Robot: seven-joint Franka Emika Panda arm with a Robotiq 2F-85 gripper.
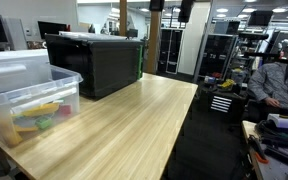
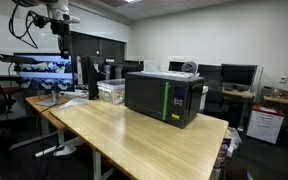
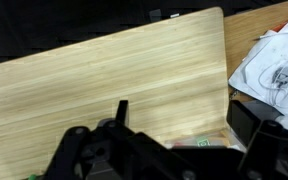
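Note:
My gripper is open, with bare tabletop showing between its fingers in the wrist view. It hangs high above the pale wooden table (image 1: 134,112), its fingertips just entering the top edge of exterior view 1. On the table's left stands a clear plastic bin (image 1: 32,108) with colourful items inside. A black microwave (image 2: 164,97) sits toward the back of the table, well away from the gripper. Nothing touches the fingers.
White papers and a cable (image 3: 276,68) lie beyond the table end in the wrist view. The table's middle and front are clear. A seated person (image 1: 276,85) is at the far right.

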